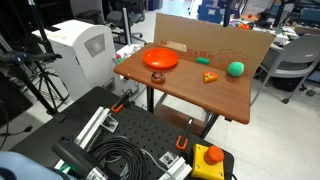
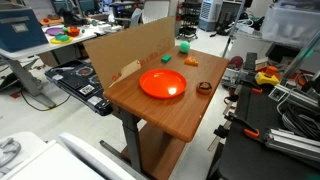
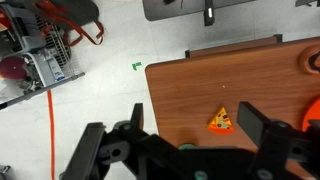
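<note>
On the brown wooden table (image 1: 190, 95) lie a red plate (image 1: 160, 57), a brown ring-shaped piece (image 1: 158, 78), an orange wedge (image 1: 210, 76), a small green piece (image 1: 203, 60) and a round green object (image 1: 236, 69). Exterior view 2 has the red plate (image 2: 163, 84) near the middle and the brown ring (image 2: 205, 88) to its right. Seen from above in the wrist view, my gripper is open, its dark fingers wide apart with nothing held. The orange wedge (image 3: 221, 121) appears between them, on the table below. Part of the green round object (image 3: 187, 147) is hidden by the gripper.
An upright cardboard panel (image 2: 135, 45) borders the table's far side. Black rails and cables (image 1: 122, 155) occupy the near side, with a red-and-yellow emergency button (image 1: 212, 156) at right. Bare tabletop surrounds the wedge.
</note>
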